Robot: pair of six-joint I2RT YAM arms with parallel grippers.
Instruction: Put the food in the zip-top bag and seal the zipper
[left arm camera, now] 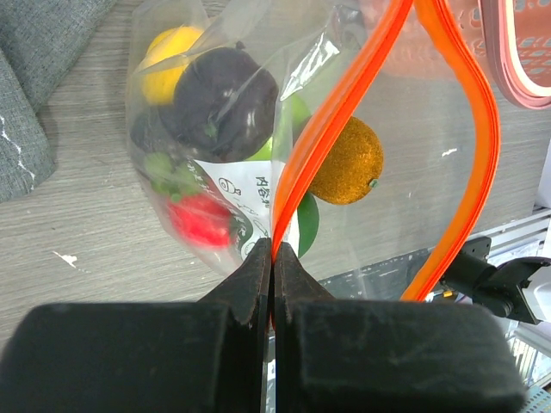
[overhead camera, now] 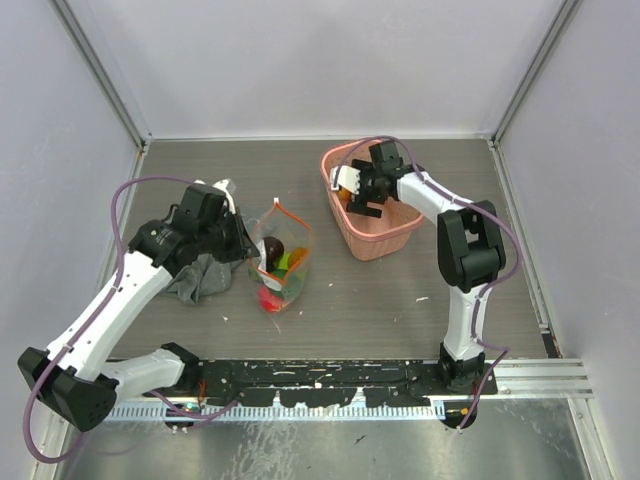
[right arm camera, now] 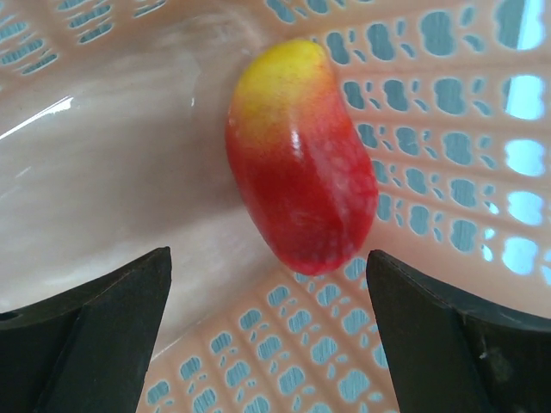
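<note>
A clear zip top bag (overhead camera: pixel 292 262) with an orange zipper rim (left arm camera: pixel 344 101) stands open on the table. Inside it lie a dark round fruit (left arm camera: pixel 225 105), a yellow fruit (left arm camera: pixel 170 64), a red one (left arm camera: pixel 201 220) and an orange-brown one (left arm camera: pixel 348 162). My left gripper is shut at the bag's rim, the thin orange edge running between its fingertips. Over in the basket, a red-yellow mango (right arm camera: pixel 301 159) rests against the perforated wall. My right gripper is open, its fingers on either side of the mango's lower end in the right wrist view, apparently not gripping it.
The pink basket (overhead camera: pixel 376 245) stands at the back right, its walls rising around my right gripper. A grey cloth (overhead camera: pixel 200 278) lies left of the bag. Bare table (overhead camera: pixel 400 310) stretches in front of the basket.
</note>
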